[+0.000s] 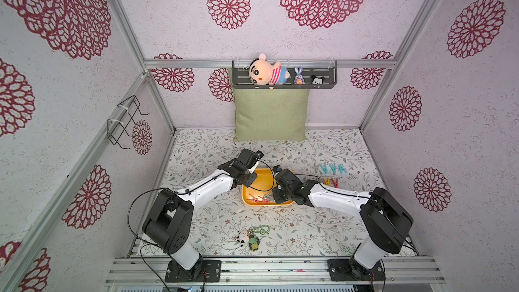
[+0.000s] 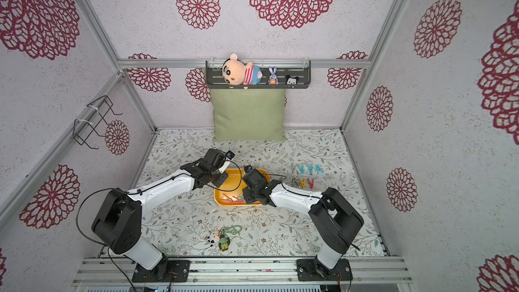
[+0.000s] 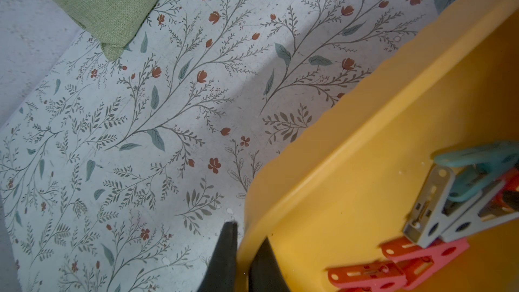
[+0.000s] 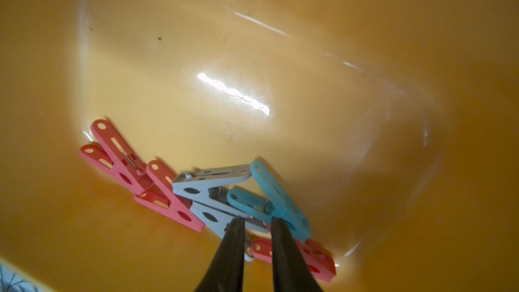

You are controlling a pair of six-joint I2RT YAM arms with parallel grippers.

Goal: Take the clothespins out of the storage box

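Observation:
The orange-yellow storage box (image 1: 263, 176) lies in the middle of the table. In the right wrist view red clothespins (image 4: 168, 200), two grey clothespins (image 4: 210, 186) and a blue clothespin (image 4: 278, 200) lie jumbled along one side of its floor. My left gripper is shut on the thin box rim, one finger on each side of the wall. Over the pile, my right gripper is shut, with only a narrow gap showing between its fingertips. Whether they touch a pin cannot be told.
Blue clothespins (image 2: 309, 169) and, in front of them, yellow and red clothespins (image 2: 306, 182) stand right of the box. Keychain figures (image 1: 248, 239) lie near the front edge. A green cushion (image 1: 270, 114) leans at the back.

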